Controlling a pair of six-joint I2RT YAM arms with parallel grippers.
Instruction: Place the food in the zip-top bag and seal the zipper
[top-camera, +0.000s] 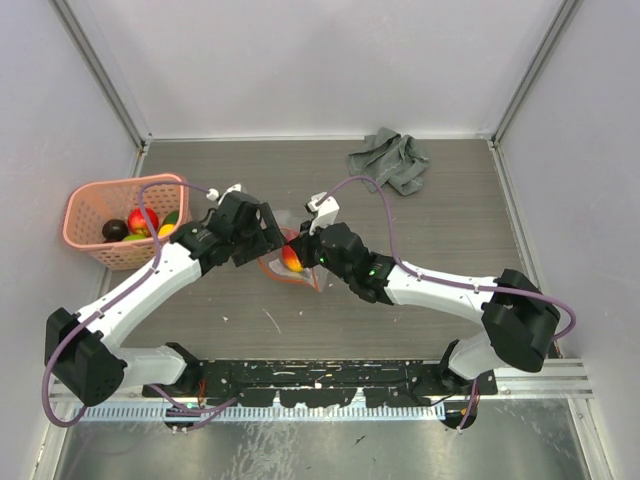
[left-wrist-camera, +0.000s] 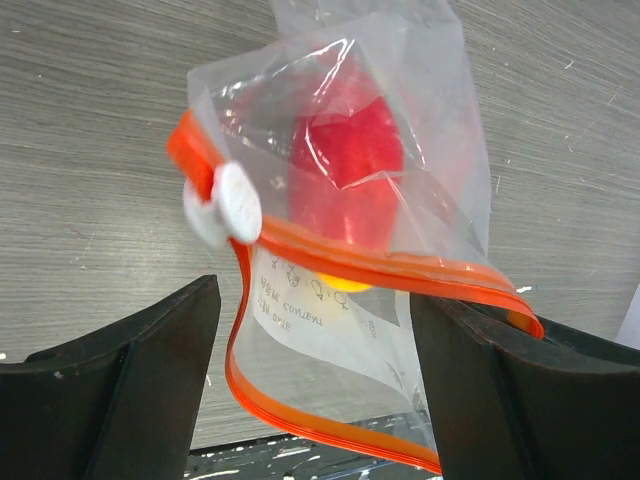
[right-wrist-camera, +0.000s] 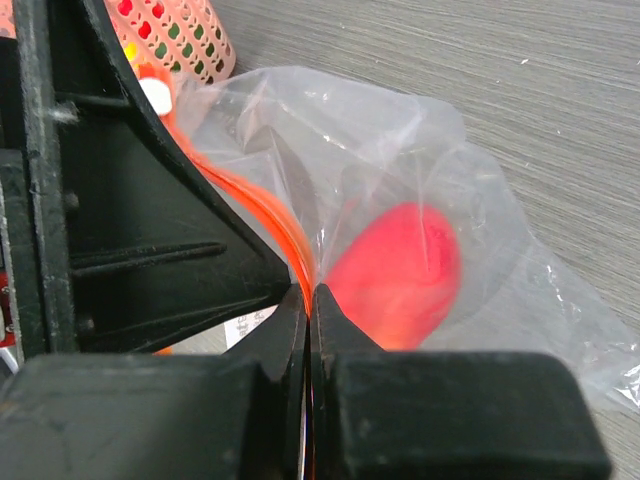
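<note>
A clear zip top bag (left-wrist-camera: 440, 190) with an orange zipper (left-wrist-camera: 360, 262) and white slider (left-wrist-camera: 238, 202) stands with its mouth gaping. Inside it lies a red and yellow piece of food, seen through the plastic; the right wrist view shows the red food (right-wrist-camera: 400, 275) there too. My left gripper is at the mouth, fingers parted, with no food between them; one finger (right-wrist-camera: 150, 240) reaches past the zipper edge. Opposite it, my right gripper is shut on the bag's orange zipper edge.
At the left stands a pink basket (top-camera: 85, 247) with several more pieces of food. A grey cloth (top-camera: 390, 160) lies at the back right. The table is otherwise bare behind the bag and to its right.
</note>
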